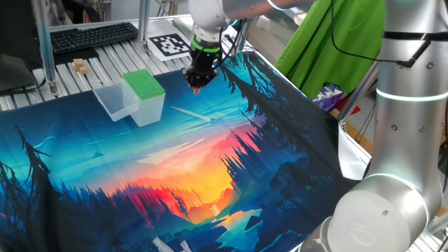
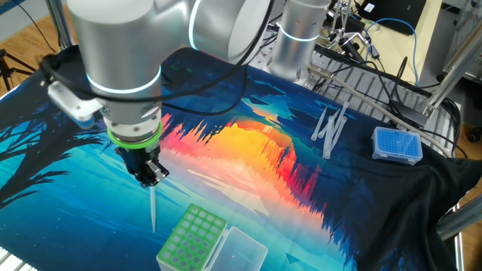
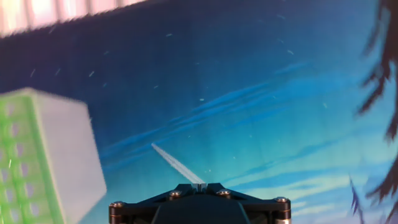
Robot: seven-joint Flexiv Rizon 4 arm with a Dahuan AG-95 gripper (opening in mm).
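Observation:
My gripper hangs above the far part of the printed cloth, pointing down. In the wrist view the gripper has its fingertips together, and nothing clear shows between them. A slender pale streak runs up to the fingertips in that view; in the first exterior view this streak lies flat on the cloth, apart from the gripper. Whether it is a loose object or part of the print, I cannot tell. Beside the gripper stands a white box with a green perforated top, its clear lid open.
Several slender white pieces lie on the cloth, with a blue-topped box nearby. A keyboard and small wooden blocks sit beyond the cloth. Its middle is clear.

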